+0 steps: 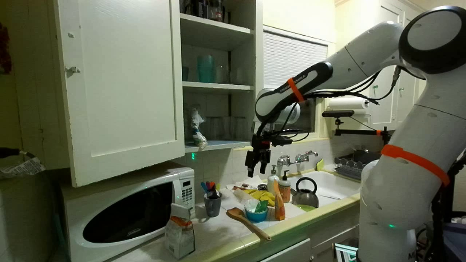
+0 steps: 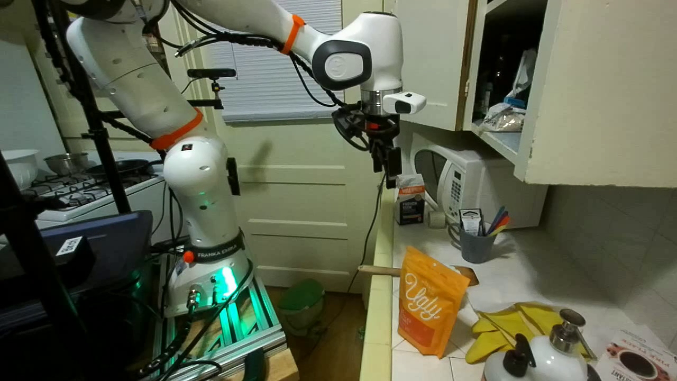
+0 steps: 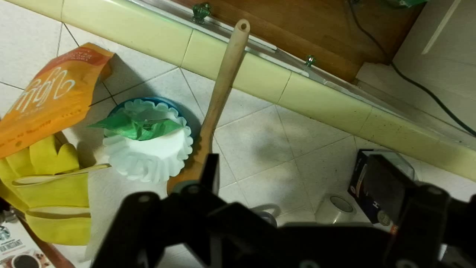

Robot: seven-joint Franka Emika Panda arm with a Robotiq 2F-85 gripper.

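My gripper point(image 1: 256, 169) hangs in the air above the counter, pointing down. In the wrist view its two fingers point(image 3: 210, 172) stand wide apart, with tile and a roll of tape seen between them. Below it lies a wooden spatula point(image 3: 221, 89), its handle reaching over the counter's front edge. A blue bowl point(image 1: 256, 214) stands beside the spatula, holding white fluted paper liners point(image 3: 149, 163) and a green wrapper point(image 3: 138, 127). The orange pouch point(image 2: 431, 301) is upright near the edge, close to yellow gloves point(image 3: 58, 196). A grey cup point(image 2: 476, 246) of utensils stands farther back.
A microwave point(image 1: 131, 214) and a small bag point(image 1: 180, 235) occupy the counter's far end. Overhead, a cabinet door point(image 1: 126, 78) hangs open beside shelves. Soap bottles point(image 1: 284, 188) and a kettle point(image 1: 305, 198) are by the sink point(image 1: 345, 185). Clear tile lies between spatula and bag.
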